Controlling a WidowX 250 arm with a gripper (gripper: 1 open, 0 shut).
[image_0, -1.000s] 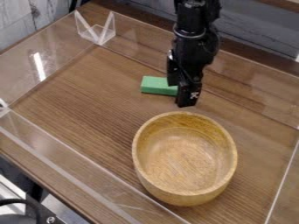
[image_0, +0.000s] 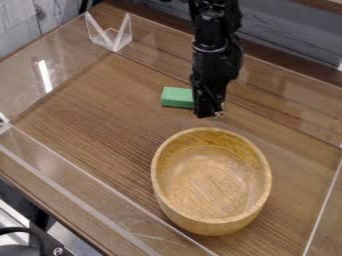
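A green block (image_0: 178, 97) lies flat on the wooden table, a little above the large tan bowl (image_0: 211, 186). My black gripper (image_0: 207, 108) is down at the block's right end, partly hiding it. Its fingers look drawn together; whether anything is between them is hard to see.
The bowl takes up the lower middle right of the table. A clear plastic stand (image_0: 110, 32) is at the back left. The left half and far right of the table are free. Dark cables lie at the bottom left edge.
My gripper has narrowed and shifted slightly left, down by the block's right end. The block looks to be in much the same place.
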